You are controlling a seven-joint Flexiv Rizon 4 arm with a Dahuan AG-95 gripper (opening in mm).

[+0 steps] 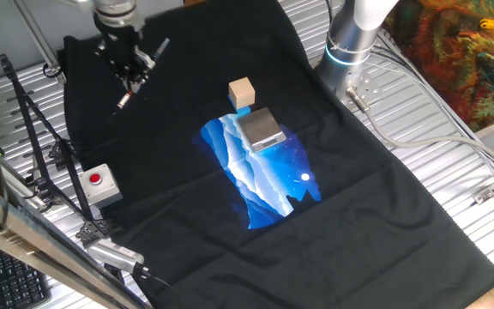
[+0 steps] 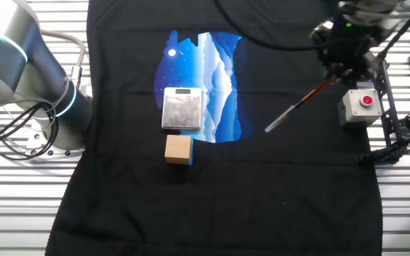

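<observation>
At the upper left of exterior view 1, my gripper (image 1: 130, 79) hangs over the black cloth. It appears shut on a thin pen-like stick (image 1: 159, 50), which slants across its fingers. Exterior view 2 has the gripper (image 2: 337, 71) at the upper right, with the stick (image 2: 290, 112) reaching down-left from it, brownish near the fingers and pale toward the end. The fingers are dark and blurred, so the exact grip is hard to make out. A silver scale (image 2: 182, 109) lies on a blue mountain picture (image 2: 223, 85). Beside the scale sits a tan block (image 2: 178, 150), apart from the gripper.
A grey box with a red button (image 1: 96, 179) stands at the left edge, close to a dark metal frame (image 1: 48, 142). The robot's base (image 1: 347, 60) is at the upper right. Much of the black cloth (image 1: 350, 245) is bare.
</observation>
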